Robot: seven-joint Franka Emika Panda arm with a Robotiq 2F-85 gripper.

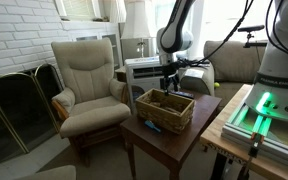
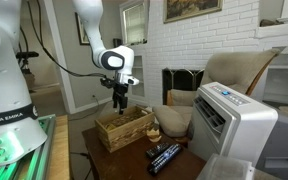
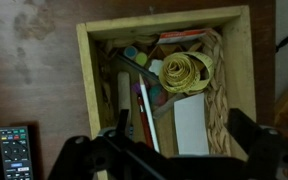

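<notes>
A wicker basket stands on the dark wooden table, seen from above in the wrist view. Inside it lie a yellow coiled roll, a white pencil-like stick, a white card or box, and several small coloured pieces. My gripper hangs above the basket, its dark fingers wide apart at the bottom of the wrist view. It is open, with nothing held. The exterior views show the gripper over the basket, apart from its contents.
Remotes lie on the table beside the basket; a black one with buttons shows at left in the wrist view. A blue item rests at the basket's near side. An armchair stands beyond the table.
</notes>
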